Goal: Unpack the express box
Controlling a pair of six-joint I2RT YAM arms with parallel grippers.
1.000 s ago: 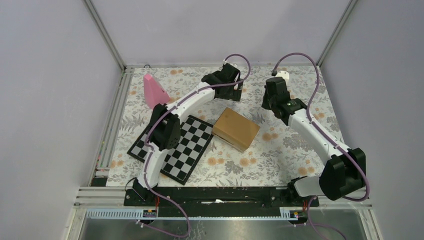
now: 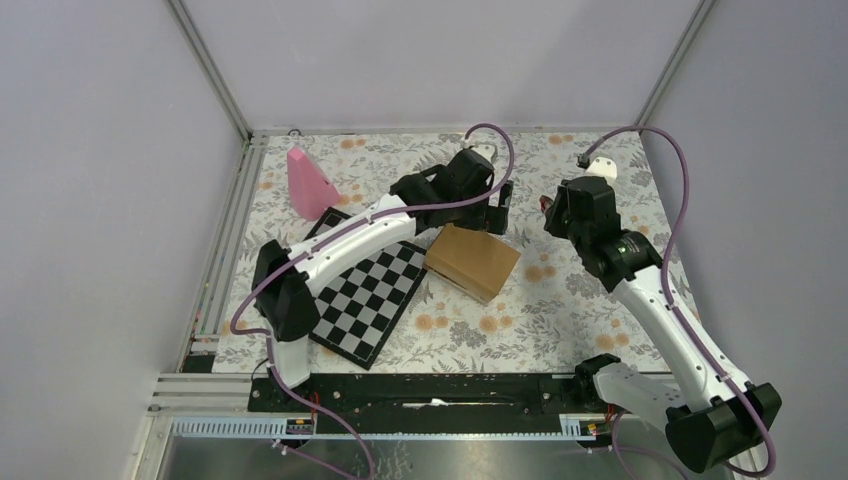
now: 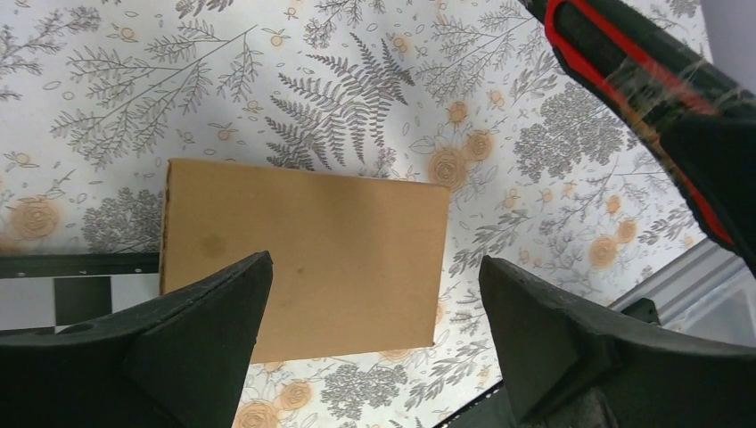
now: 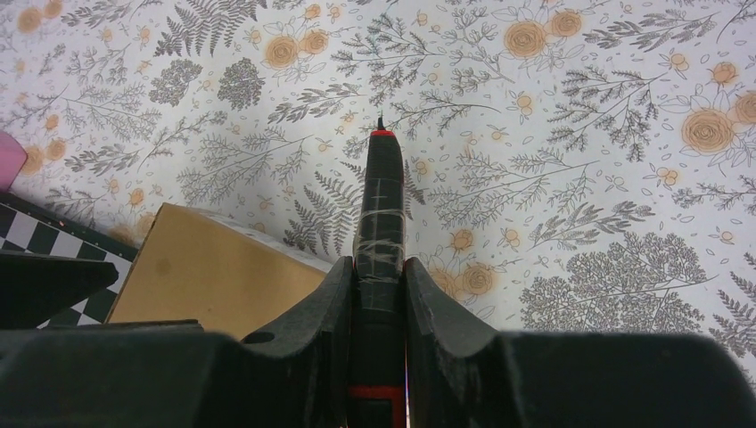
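The closed brown cardboard box (image 2: 473, 262) lies on the patterned table cover, its top face plain and flat. My left gripper is open above the box, with bare space between its spread fingers. In the top view the left gripper (image 2: 497, 210) covers the box's far edge. My right gripper is shut on a slim black tool with red trim (image 4: 383, 196), which ends in a thin dark point. The tool is clear of the box, to its right in the top view. The right fingers hide part of the tool's body.
A black-and-white checkered board (image 2: 370, 300) lies left of the box, partly under the left arm. Behind it stands a pink object (image 2: 308, 185). Open table cover (image 2: 560, 310) lies right of and in front of the box.
The left gripper has come nearer the box's far edge, moving right and toward the front. My right gripper has shifted right and slightly forward with the tool. The box has stayed put.
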